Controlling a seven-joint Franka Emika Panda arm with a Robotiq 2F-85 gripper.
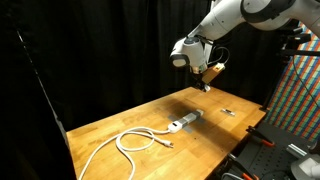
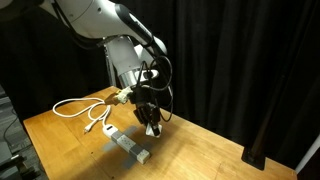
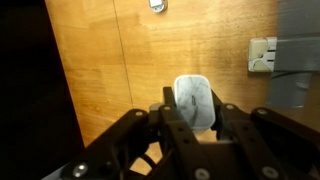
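A small white rounded block shows between the fingers in the wrist view; my gripper is shut on it. In exterior view 2 the white block hangs beneath the gripper, over the wooden table. The white and grey power strip lies on the table, lower and to the left of the gripper in exterior view 1. One end of the power strip, with socket openings, appears at the upper right of the wrist view. The block is partly hidden behind the fingertips.
A white cord lies in loops at the table's left. Small items rest at the right in exterior view 1. A black curtain stands behind the table, whose right part in exterior view 2 is clear.
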